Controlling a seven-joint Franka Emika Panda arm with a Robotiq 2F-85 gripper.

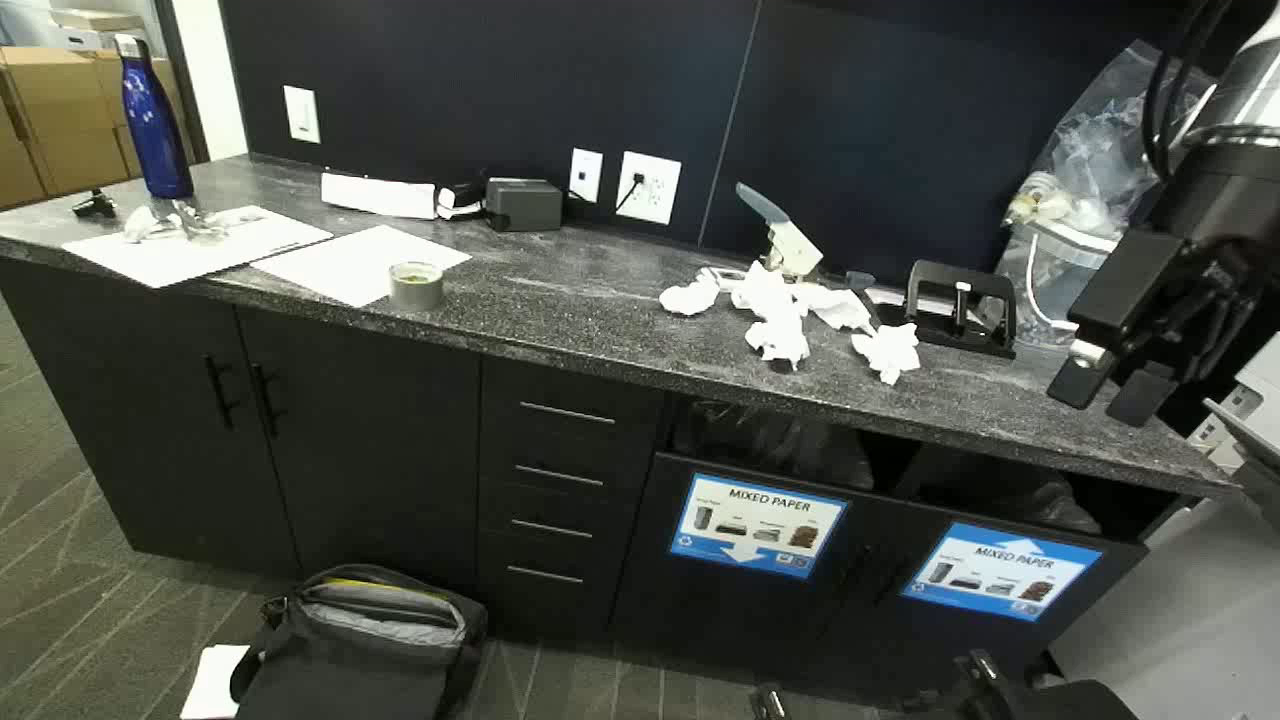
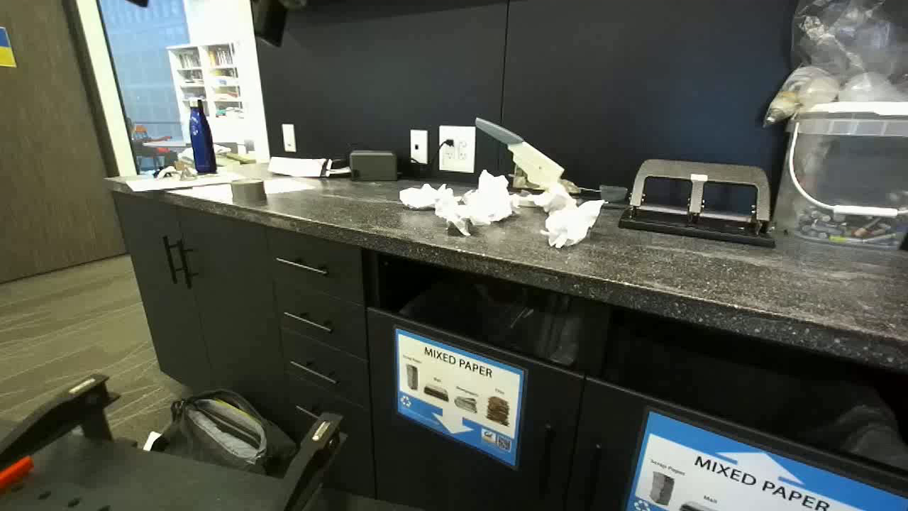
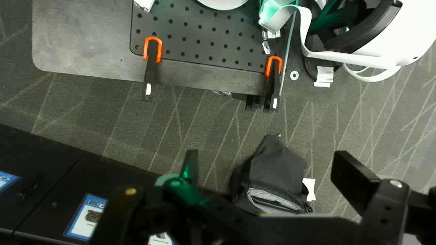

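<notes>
My gripper hangs at the right of exterior view 1, in front of the counter's right part. In the wrist view its fingers stand wide apart over the floor, with nothing between them. Several crumpled white papers lie loosely grouped on the dark speckled counter; the gripper is apart from them, off to their right. Behind the papers a cream-and-grey hinged tool is tilted upward. To their right sits a black hole punch. A grey tape roll rests near the front edge, beside flat white sheets.
A blue bottle stands at the counter's far left. A lidded clear bucket topped with a plastic bag is at the right. Below are open bin slots above "MIXED PAPER" signs. A dark bag lies on the floor.
</notes>
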